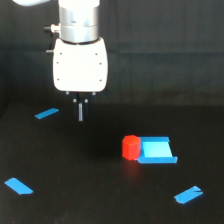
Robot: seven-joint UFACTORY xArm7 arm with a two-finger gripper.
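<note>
A small red block point(131, 147) stands on the black table at the left edge of a square point(158, 161) outlined in blue, with a pale blue middle. From this view I cannot tell whether the block overlaps the outline or only stands in front of it. My gripper point(81, 113) hangs below a white plate, up and to the left of the block and apart from it. Its narrow fingertips point downward, and no object shows at them. They are too small to tell open from shut.
Strips of blue tape lie at the back left point(47, 113), front left point(18, 186) and front right point(188, 195). A dark curtain point(160, 60) closes off the back. Much of the dark table between the strips is bare.
</note>
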